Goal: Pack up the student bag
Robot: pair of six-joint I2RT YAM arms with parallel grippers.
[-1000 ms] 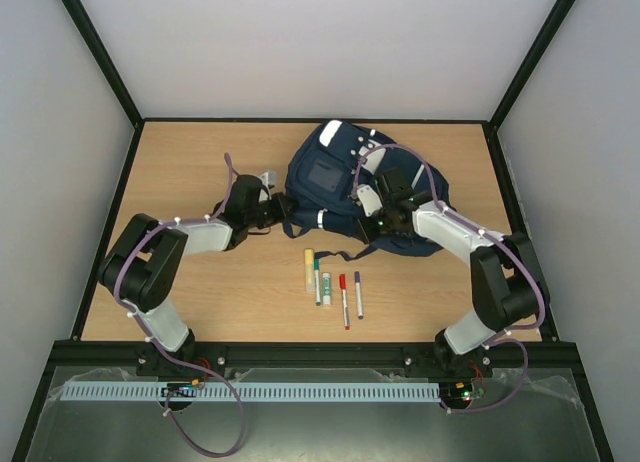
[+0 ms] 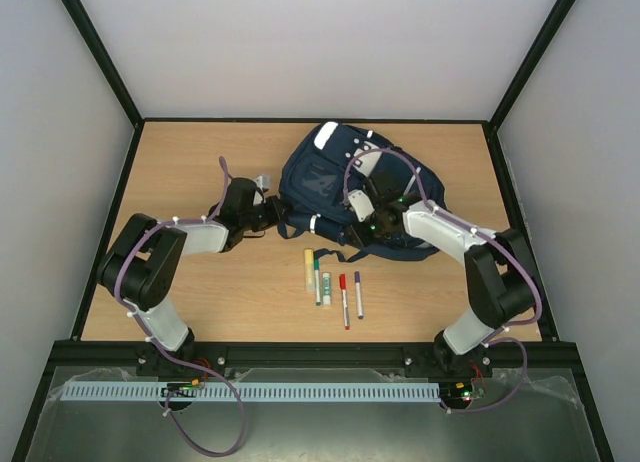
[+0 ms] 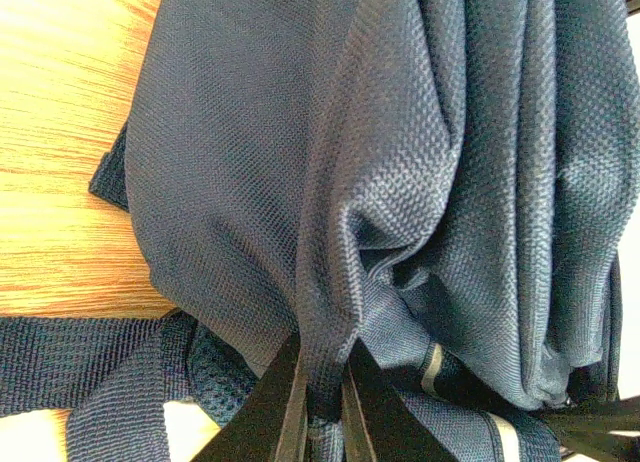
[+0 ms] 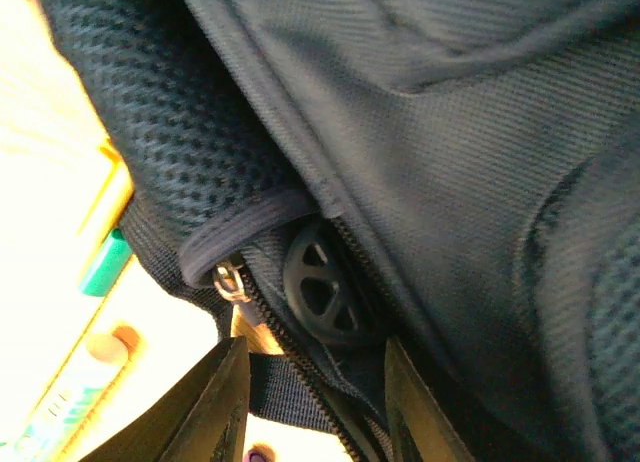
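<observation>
The navy backpack (image 2: 330, 172) lies at the back centre of the table. My left gripper is shut on a fold of its fabric at the left end. My right gripper is open over the lower side, its fingers either side of a zipper (image 4: 290, 352) near a black plastic piece (image 4: 320, 287). Below the bag lie a yellow stick (image 2: 309, 272), a teal marker (image 2: 317, 282), a glue stick (image 2: 326, 290), a red marker (image 2: 345, 302) and a purple marker (image 2: 359, 296).
Dark straps (image 2: 340, 254) trail toward the pens. Bare wood (image 2: 200, 152) is free at the back left and front left; a frame edges the table.
My left gripper and the bag's left end have shifted slightly left since a second ago. My right gripper has moved left along the bag.
</observation>
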